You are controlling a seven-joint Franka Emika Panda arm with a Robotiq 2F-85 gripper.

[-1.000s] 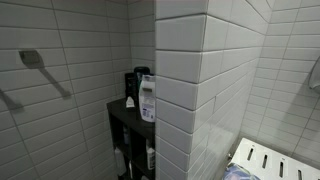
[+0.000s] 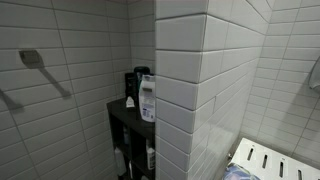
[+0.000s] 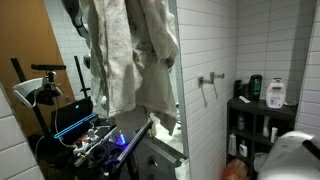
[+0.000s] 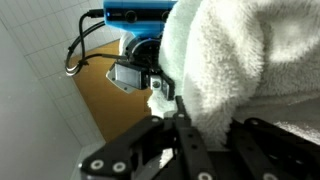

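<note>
A whitish towel (image 4: 235,65) fills much of the wrist view, its bunched fold running down between the fingers of my gripper. The gripper is shut on this cloth; the dark finger parts show on both sides of the fold. In exterior view 2 the same towel (image 3: 130,55) hangs in long folds on the left, beside a tiled wall. The gripper cannot be made out there. Neither towel nor gripper appears in exterior view 1.
A black shelf (image 3: 240,104) with bottles, including a white bottle (image 3: 276,93), stands in the tiled corner. Hooks (image 3: 206,79) stick out from the wall. A white slotted bench (image 2: 280,160) is at lower right. Dark equipment (image 3: 75,117) stands left of the towel.
</note>
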